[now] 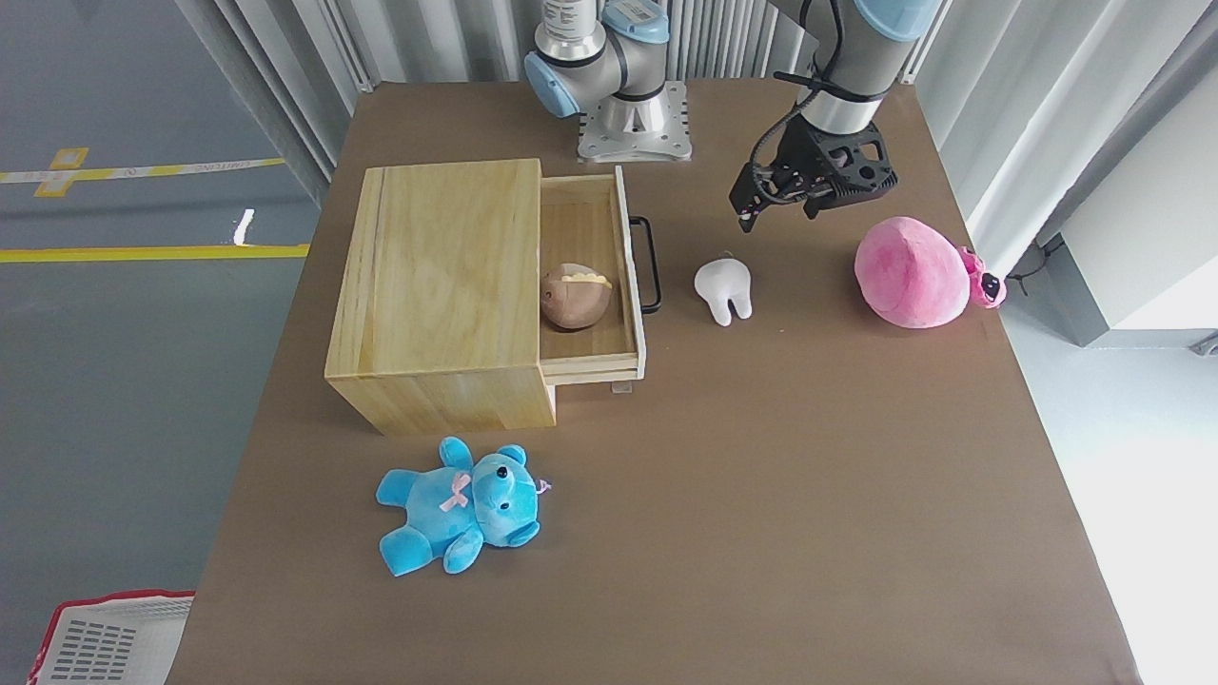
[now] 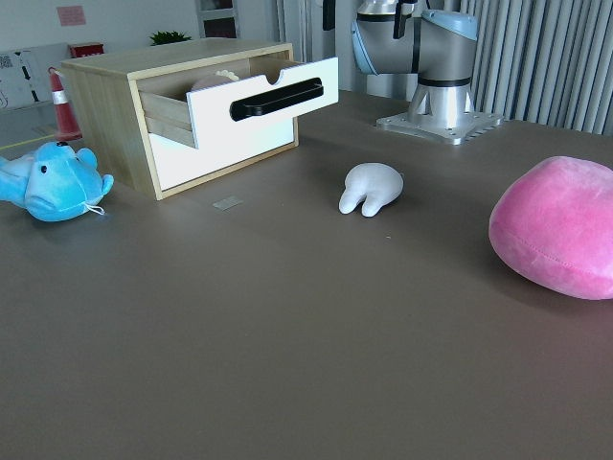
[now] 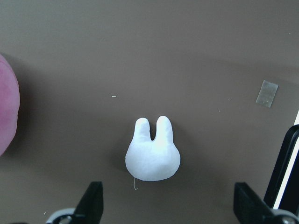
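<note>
My gripper hangs in the air at the back right, above the table between the white tooth-shaped plush and the pink round plush. In the wrist view its fingertips stand wide apart, with the white plush below and just ahead of them, nothing held. The wooden cabinet has its drawer pulled out, a brown round plush inside. A blue bear lies at the front left. The pink plush enters the wrist view's left edge.
The drawer's black handle faces the white plush. The robot base stands at the back. The front and right middle of the table are clear. A white basket sits off the table at the lower left.
</note>
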